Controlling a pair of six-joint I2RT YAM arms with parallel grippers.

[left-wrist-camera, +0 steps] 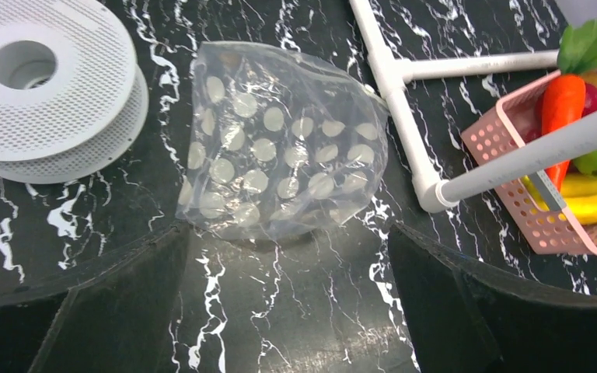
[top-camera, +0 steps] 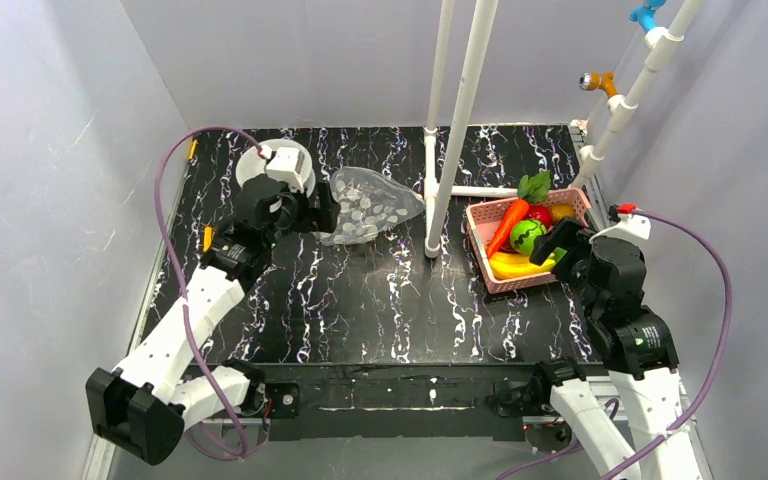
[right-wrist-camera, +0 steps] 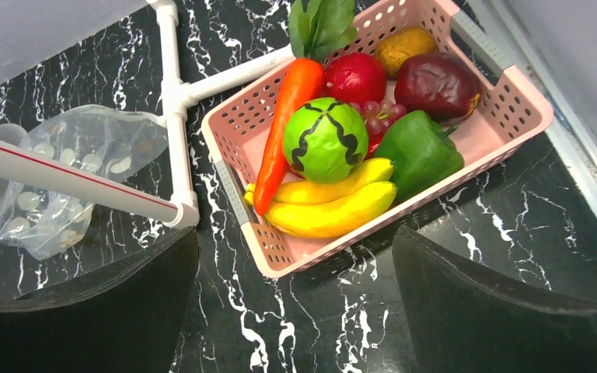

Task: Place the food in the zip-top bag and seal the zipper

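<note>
A clear dotted zip top bag [left-wrist-camera: 280, 151] lies flat on the dark marbled table, left of the white pipe stand. The play food fills a pink basket [right-wrist-camera: 540, 116] on the right: a carrot [right-wrist-camera: 286, 128], a watermelon [right-wrist-camera: 325, 140], bananas [right-wrist-camera: 334, 211], a green pepper [right-wrist-camera: 420, 155], a red fruit [right-wrist-camera: 355, 78], grapes [right-wrist-camera: 378, 116], a dark fruit [right-wrist-camera: 438, 85] and a brown one [right-wrist-camera: 406, 48]. My left gripper is open and empty, above and near the bag. Over the basket's front side, my right gripper stands open, nothing between its fingers.
White pipes [top-camera: 465, 120] rise between bag and basket, with a base bar [top-camera: 485, 191] running to the basket's back. A white spool [left-wrist-camera: 54, 85] sits left of the bag. The table's front middle [top-camera: 380, 310] is clear.
</note>
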